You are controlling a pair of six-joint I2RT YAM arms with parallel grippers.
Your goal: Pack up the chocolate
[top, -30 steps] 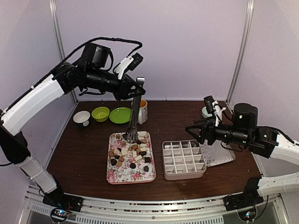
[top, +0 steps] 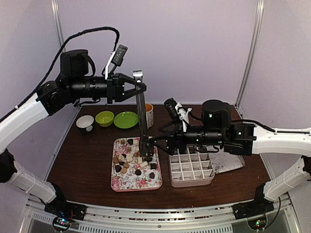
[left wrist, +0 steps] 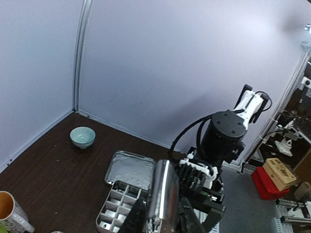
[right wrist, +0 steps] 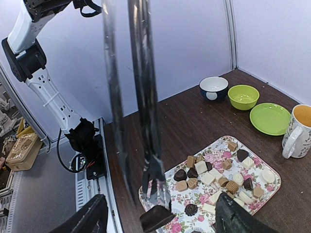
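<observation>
Steel tongs (top: 141, 114) hang upright from my left gripper (top: 131, 88), shut on their top end high above the table. In the right wrist view their lower end holds a dark chocolate piece (right wrist: 154, 217). My right gripper (top: 160, 141) is part open beside that lower end, its fingers low at either side in its wrist view. Below lie a floral tray (top: 120, 180) of assorted chocolates and, to its right, a divided box (top: 191, 180) with white compartments.
A white bowl (top: 85, 122), green bowl (top: 104, 119), green plate (top: 125, 120) and mug (right wrist: 300, 126) stand at the back. A metal lid (top: 228, 161) lies behind the box at right.
My left gripper has risen and moved left with the tongs. My right arm has moved far left, to the tongs' lower end.
</observation>
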